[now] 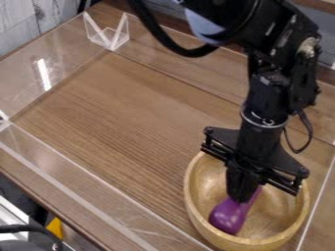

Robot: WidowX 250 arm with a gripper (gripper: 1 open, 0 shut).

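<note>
My black gripper (262, 172) hangs over a tan bowl (203, 208) at the lower right. Inside the bowl lies a purple object (230, 215), partly hidden beneath the gripper. The gripper looks shut, and its tips are just above or at the purple object's upper end; I cannot tell whether they touch it.
The wooden table (105, 118) is clear on the left and in the middle. A clear plastic piece (108, 31) stands at the back left. Walls or rails edge the table at the left and back.
</note>
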